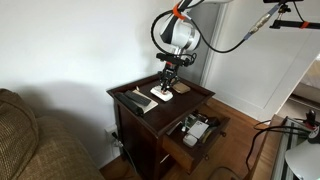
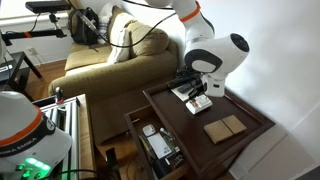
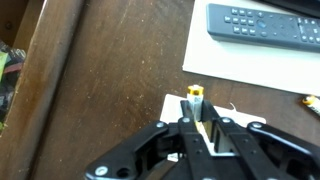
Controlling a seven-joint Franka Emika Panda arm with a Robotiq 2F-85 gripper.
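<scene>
In the wrist view my gripper is shut on a slim white stick, marker-like, with an orange-yellow end. Its lower part is hidden among the fingers. Beneath it a small white sheet or pad lies on the dark tabletop; whether the stick touches it I cannot tell. From the side, the gripper is low over the dark cabinet top, right at a white item. In the second exterior view the arm's white head stands above that same spot.
A dark grey remote lies on a white sheet. Another orange-tipped item shows at the wrist view's right edge. A flat brown item lies on the cabinet. Below, a drawer stands open with several things inside.
</scene>
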